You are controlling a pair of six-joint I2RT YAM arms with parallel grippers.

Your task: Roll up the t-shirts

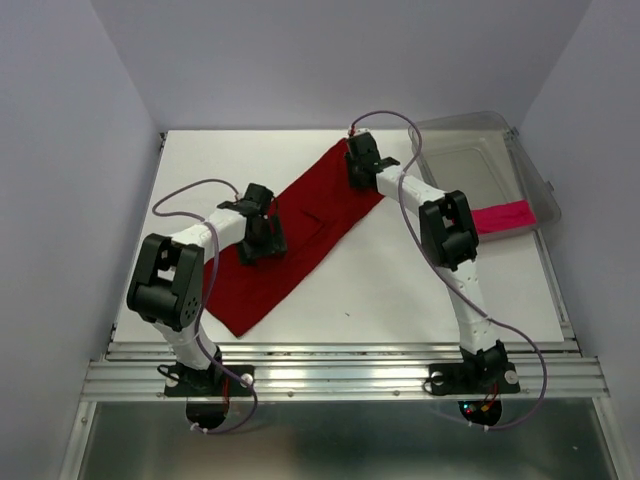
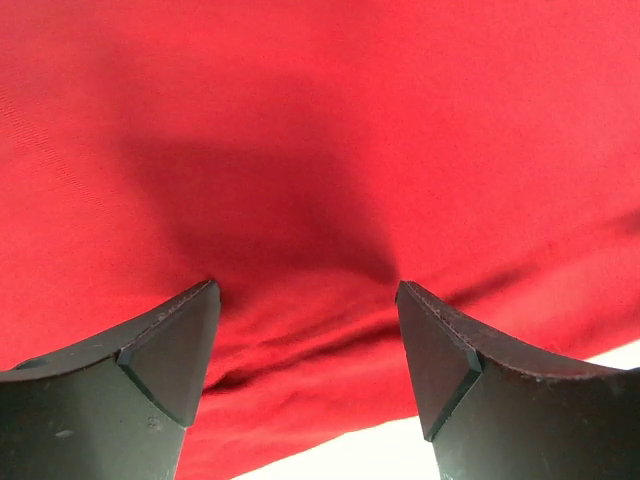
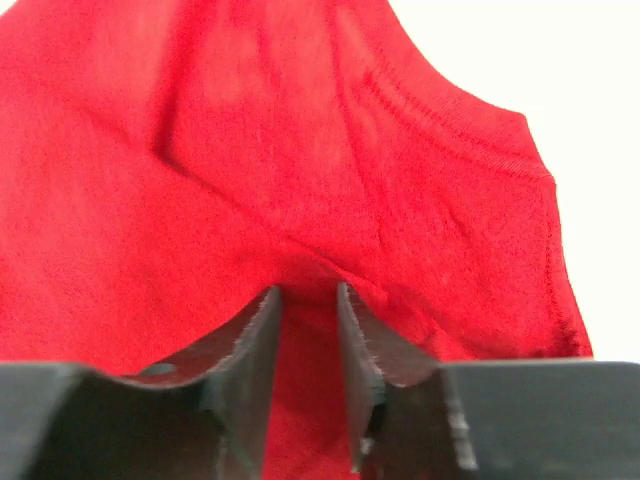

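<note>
A dark red t-shirt (image 1: 300, 239), folded into a long strip, lies slantwise on the white table from lower left to upper right. Over its lower left half is my left gripper, wide open, with flat red cloth below and between its fingers. My right gripper stands part open at the upper right end of the strip, its fingertips close together against the cloth. Whether any fabric is pinched there cannot be told. Creases run across the shirt, and a curved hemmed edge (image 3: 470, 140) shows in the right wrist view.
A clear plastic bin (image 1: 470, 165) stands at the back right with a bright pink-red folded cloth (image 1: 503, 216) at its front end. The white table (image 1: 390, 290) is bare in front of the shirt and at the back left.
</note>
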